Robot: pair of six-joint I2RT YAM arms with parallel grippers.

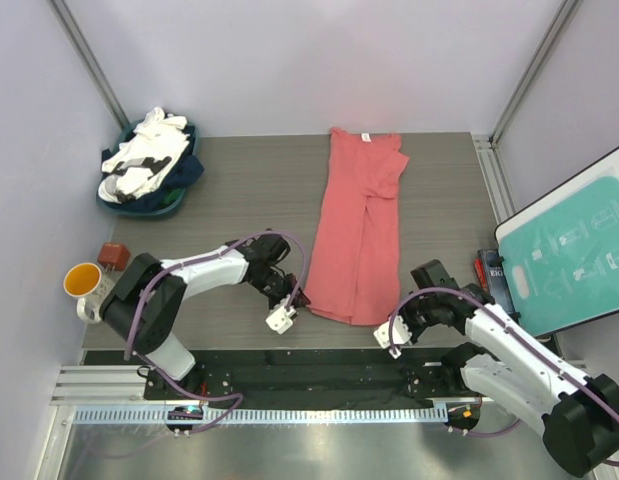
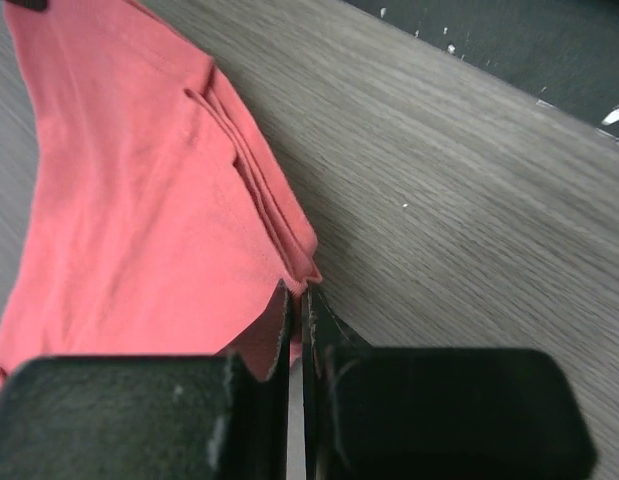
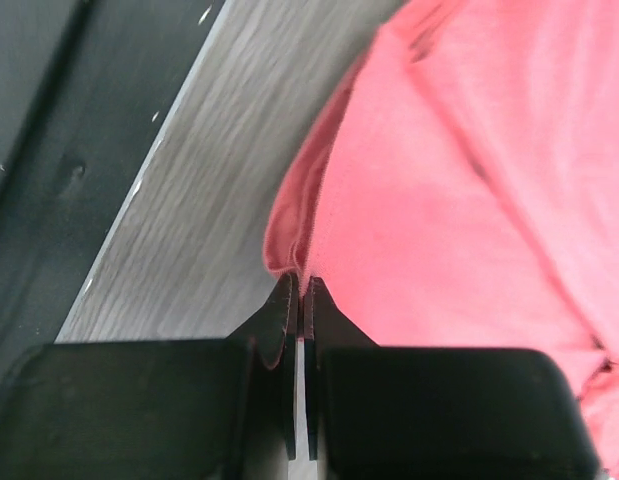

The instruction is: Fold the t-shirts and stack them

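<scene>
A coral red t-shirt (image 1: 336,230) lies lengthwise on the table, its sides folded inward to a seam down the middle and its collar at the back. At the left front corner my left gripper (image 1: 305,300) is shut on the hem; in the left wrist view the cloth (image 2: 179,240) is pinched between its fingertips. My right gripper (image 1: 397,322) grips the right front corner, and the right wrist view shows the shirt's hem (image 3: 389,230) bunched between its closed fingers. The free cloth between both corners lies flat.
A bin (image 1: 169,205) heaped with white and dark clothes stands at the back left. An orange-lined mug (image 1: 86,283) and a red-brown box (image 1: 113,256) are at the left edge. Books (image 1: 497,285) and a green board (image 1: 574,245) border the right. Bare table (image 1: 259,180) extends left of the shirt.
</scene>
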